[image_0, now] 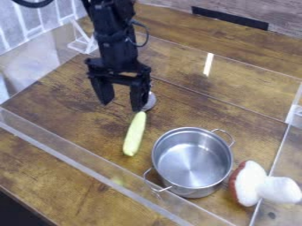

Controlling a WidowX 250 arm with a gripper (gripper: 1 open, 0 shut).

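Observation:
A black robot arm reaches down from the top left to its gripper [119, 93], which hangs over the wooden table, up and left of the pale yellow handle of a spoon. The spoon lies on the table left of a steel pot [190, 161] with two handles. The gripper's fingers are open, with the table showing between them. The spoon's small silvery round bowl [148, 102] sits just behind the gripper's right side, partly hidden.
A red and white object [266, 184], perhaps a mushroom toy, lies right of the pot. Clear panels edge the wooden table [65, 132] at left and front. The back right of the table is mostly clear, with a white strip on it.

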